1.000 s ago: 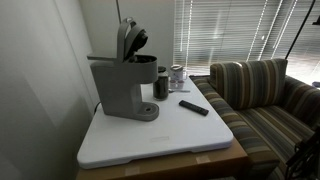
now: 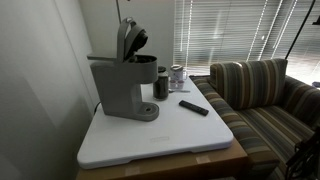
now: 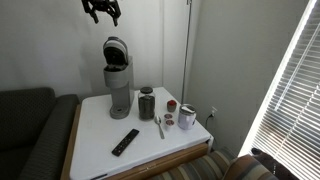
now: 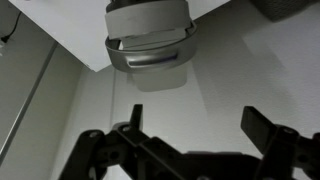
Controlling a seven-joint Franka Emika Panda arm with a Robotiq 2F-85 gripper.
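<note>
The grey coffee maker (image 2: 122,85) stands upright on a white table with its lid (image 3: 116,52) raised. High above it, in exterior view 2, my gripper (image 3: 104,19) hangs open and apart from the machine. In the wrist view my gripper shows two separated black fingers with only pale background between them. The coffee maker's rounded grey top (image 4: 150,40) appears beyond them at the upper middle. Exterior view 1 does not clearly show the gripper.
On the white table (image 3: 90,140) are a black remote (image 3: 125,142), a dark canister (image 3: 147,103), a spoon (image 3: 159,127), a white mug (image 3: 186,117) and small cups (image 3: 169,120). A striped armchair (image 2: 255,90) stands beside it. The table's front is bare.
</note>
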